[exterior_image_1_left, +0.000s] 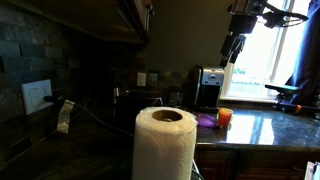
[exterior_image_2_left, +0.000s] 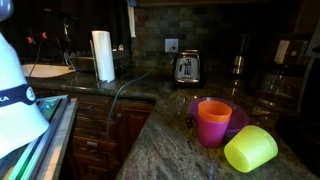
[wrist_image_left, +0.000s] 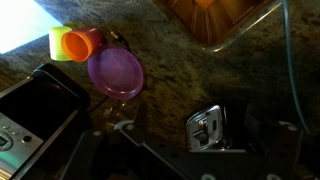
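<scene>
In exterior view 1 my gripper (exterior_image_1_left: 232, 60) hangs high above the counter, pointing down, with its fingers apart. Dark fingers also show at the lower edge of the wrist view, spread wide with nothing held between them. Below are an orange cup (wrist_image_left: 80, 43), a yellow cup (wrist_image_left: 58, 45) and a round purple dish (wrist_image_left: 115, 72). Exterior view 2 shows the orange-pink cup (exterior_image_2_left: 212, 122) upright in front of the purple dish (exterior_image_2_left: 238, 112), while the yellow-green cup (exterior_image_2_left: 250, 148) lies on its side. A silver toaster (wrist_image_left: 207, 128) appears low in the wrist view.
A paper towel roll (exterior_image_1_left: 165, 145) stands large in the foreground of exterior view 1. The toaster (exterior_image_2_left: 187, 68) is by the back wall, and a coffee maker (exterior_image_2_left: 285, 70) stands at the right. Bare counter (exterior_image_2_left: 165, 140) lies left of the cups.
</scene>
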